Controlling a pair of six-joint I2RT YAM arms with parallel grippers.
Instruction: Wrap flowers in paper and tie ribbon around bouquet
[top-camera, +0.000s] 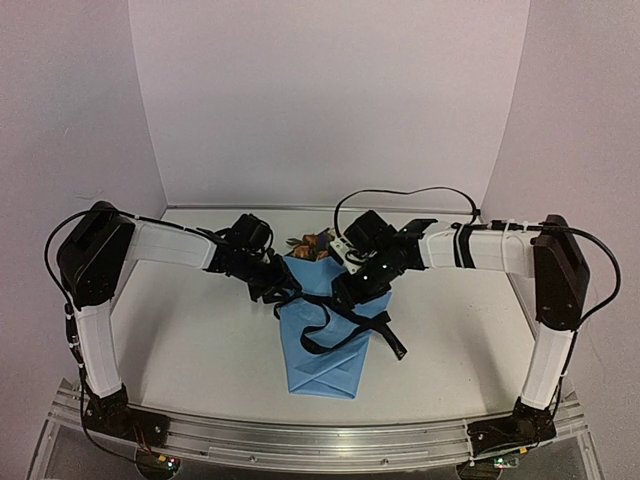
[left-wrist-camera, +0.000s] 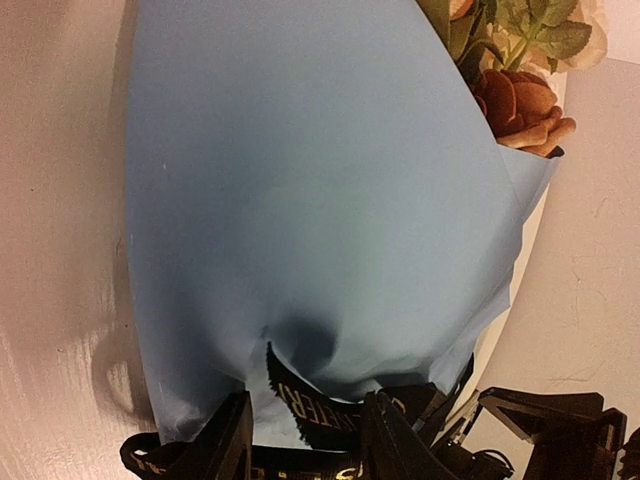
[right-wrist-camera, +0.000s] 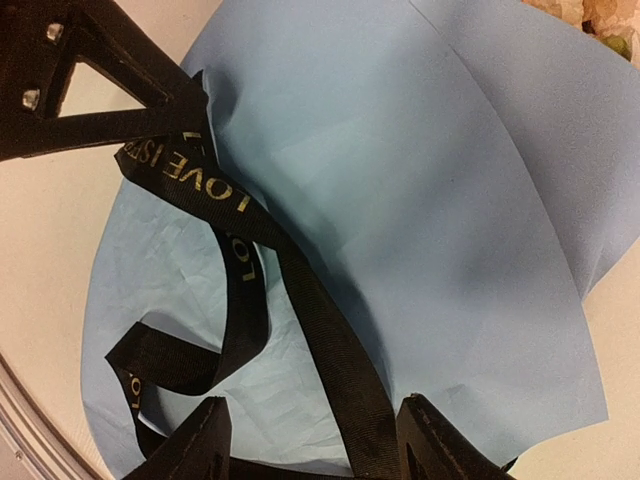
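The bouquet lies in a blue paper wrap (top-camera: 325, 362), its fake flowers (top-camera: 308, 246) showing at the far end. An orange flower (left-wrist-camera: 520, 112) pokes past the paper's edge in the left wrist view. A black ribbon (right-wrist-camera: 315, 310) with gold lettering crosses the wrap and trails in a loose loop over its lower part. My left gripper is open over the ribbon at the wrap's left side, ribbon showing between its fingers. On the right side my right gripper also stands open, with a strand of ribbon passing between its fingers. No knot can be made out.
Both arms reach in over the wrap, their grippers close together. Bare white table (top-camera: 200, 340) lies to the left and right of the bouquet. A metal rail (top-camera: 320, 440) runs along the front, and pale walls stand around.
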